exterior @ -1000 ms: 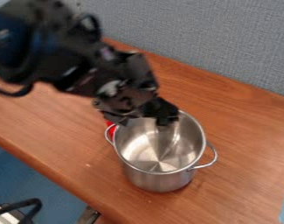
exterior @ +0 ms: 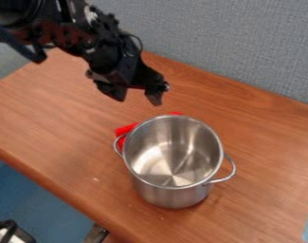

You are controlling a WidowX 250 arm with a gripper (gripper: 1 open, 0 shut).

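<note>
A steel pot (exterior: 172, 180) with two wire handles stands on the wooden table, its inside empty as far as it shows. Behind it, at its back left, a red object (exterior: 126, 129) lies mostly hidden by the pot. My black gripper (exterior: 134, 95) hangs above the table up and to the left of the pot, apart from it, open, with nothing seen between its fingers.
The wooden table (exterior: 62, 133) is otherwise clear to the left of the pot and behind it. A grey padded wall (exterior: 244, 43) runs along the back. Some dark and pale items sit below the table's front left edge.
My arm has moved up and back to the left, away from over the pot, uncovering the table and the pot's rim. The pot has stayed in place.
</note>
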